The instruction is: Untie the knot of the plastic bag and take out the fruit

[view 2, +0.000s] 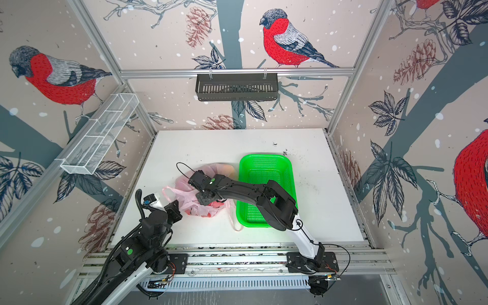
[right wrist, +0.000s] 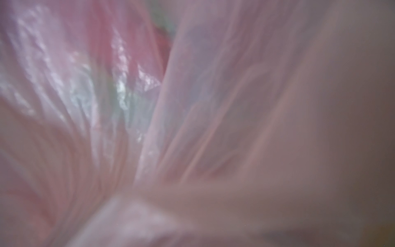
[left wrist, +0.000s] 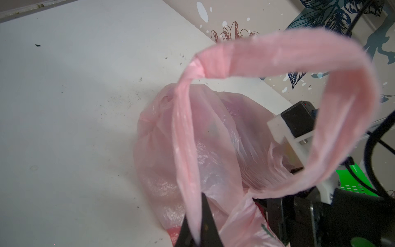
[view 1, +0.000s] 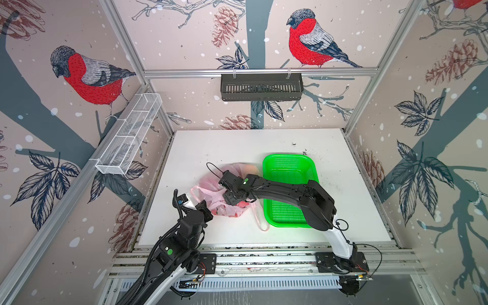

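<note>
A pink translucent plastic bag [view 1: 209, 183] lies opened out, left of centre on the table. Something red [view 1: 243, 204] shows at its mouth, and red and green shapes blur through the plastic in the right wrist view. One handle loop [left wrist: 183, 135] rises in the left wrist view and runs down to my left gripper, shut on that thin strip. My right gripper [view 1: 236, 197] reaches down into the bag; plastic [right wrist: 230, 123] fills its wrist view, so its fingers are hidden.
A green basket [view 1: 289, 159] stands right of the bag, empty where visible, with the right arm crossing over it. Another bag strap [view 1: 260, 219] hangs loose toward the front. Bare table lies behind and far right.
</note>
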